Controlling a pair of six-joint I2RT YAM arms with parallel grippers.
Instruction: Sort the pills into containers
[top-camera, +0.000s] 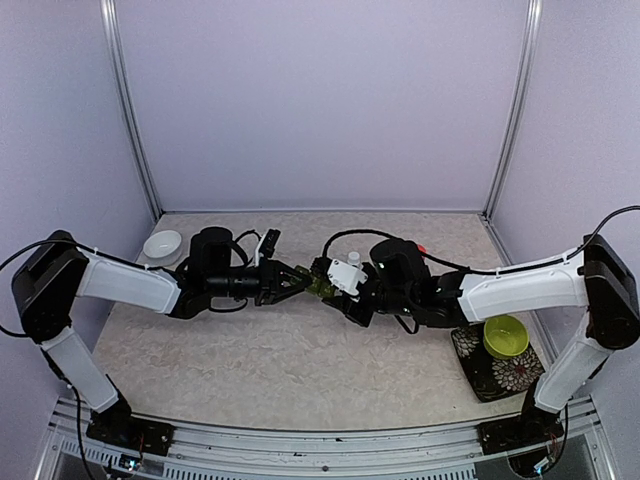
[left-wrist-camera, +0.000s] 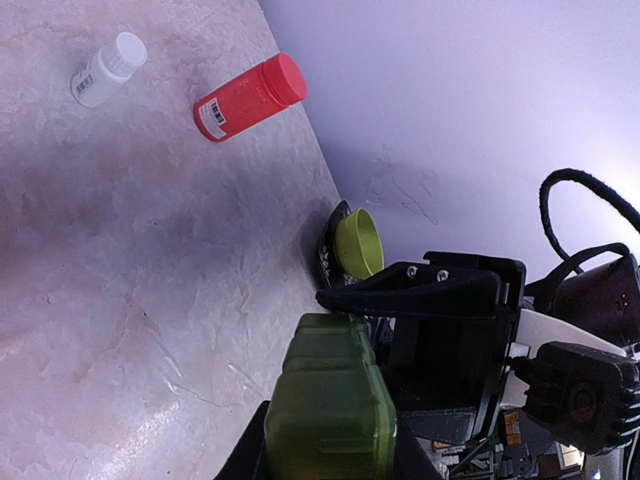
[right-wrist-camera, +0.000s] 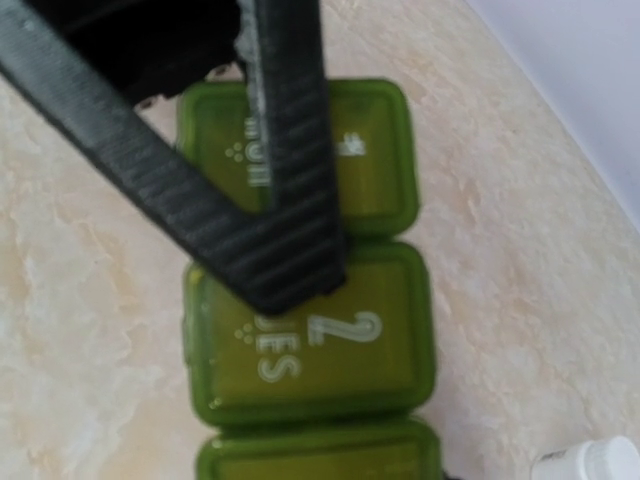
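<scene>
A green pill organizer (top-camera: 318, 285) is held in mid-air between both grippers at the table's middle. My left gripper (top-camera: 296, 280) is shut on it; in the left wrist view the organizer (left-wrist-camera: 330, 400) points away from the camera. My right gripper (top-camera: 328, 290) is shut on its other end, my left gripper's finger lying across the lids marked with weekdays and numbers (right-wrist-camera: 370, 370) in the right wrist view. A white bottle (left-wrist-camera: 108, 70) and a red bottle (left-wrist-camera: 240, 100) stand or lie behind, partly hidden in the top view; which lids are latched I cannot tell.
A white dish (top-camera: 163, 243) sits at the back left. A dark patterned tray (top-camera: 480, 385) with a green bowl (top-camera: 506, 338) is at the front right. The front middle of the table is clear.
</scene>
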